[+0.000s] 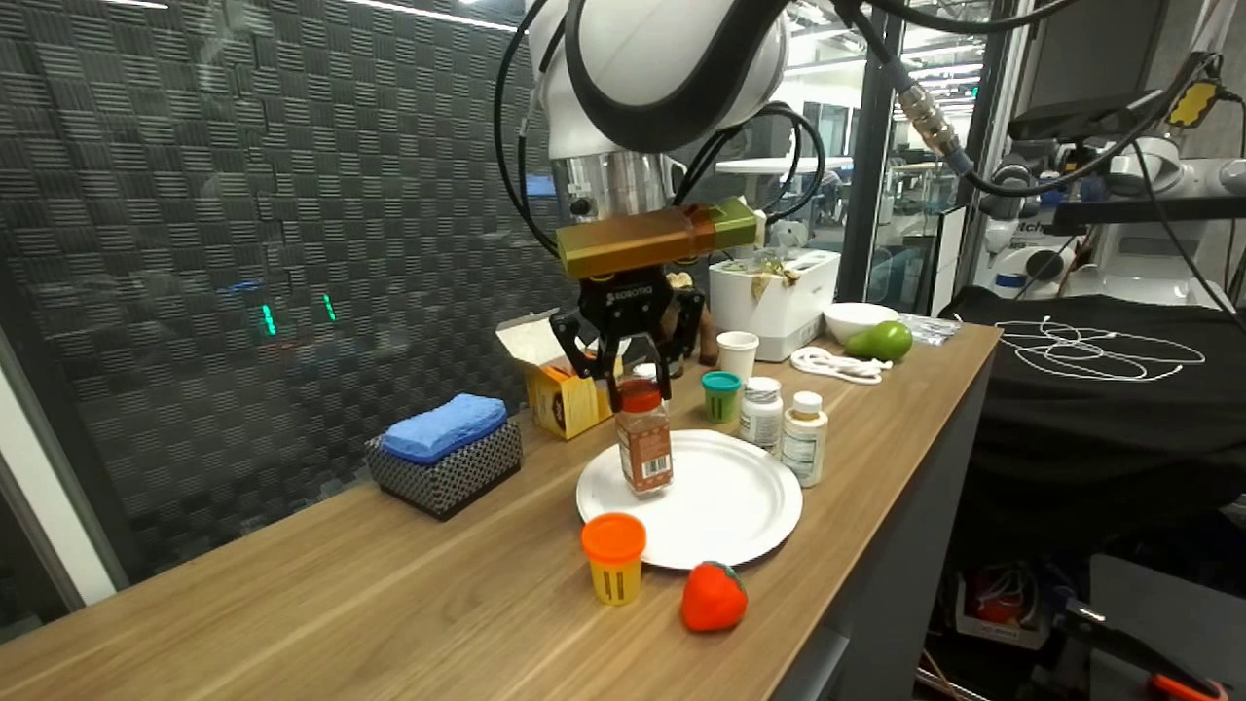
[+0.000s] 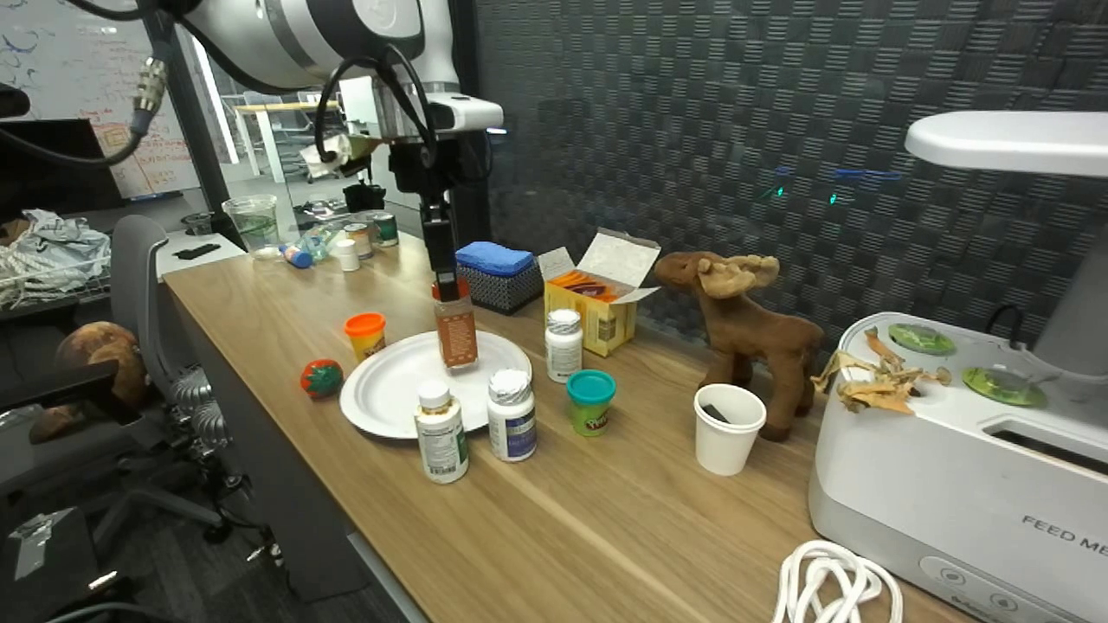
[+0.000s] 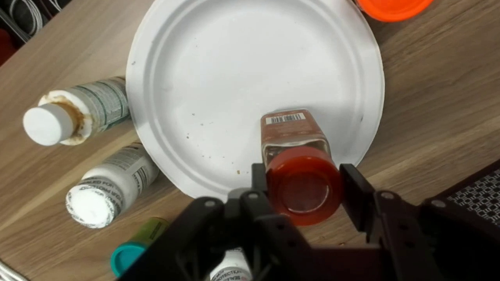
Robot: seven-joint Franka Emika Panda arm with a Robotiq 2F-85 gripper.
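Observation:
My gripper (image 1: 640, 395) is shut on the red lid of a spice bottle (image 1: 645, 454), one finger on each side of the lid. The bottle, clear with a brownish-red label, is nearly upright over the left part of a white plate (image 1: 736, 514). In the wrist view its red lid (image 3: 304, 187) sits between the fingertips and its base lies within the plate's rim. Whether the base touches the plate or hangs just above it, I cannot tell. Apart from a few specks, the plate (image 3: 253, 61) is otherwise bare.
An orange-lidded tub (image 1: 614, 559) and a toy strawberry (image 1: 714, 596) stand at the plate's near side. Two white bottles (image 2: 441, 441) (image 2: 512, 420) crowd its other edge, with a teal-lidded tub (image 2: 591, 403) close by. Behind are a yellow box (image 2: 602, 311) and a dark woven box (image 1: 450, 467). The left counter is clear.

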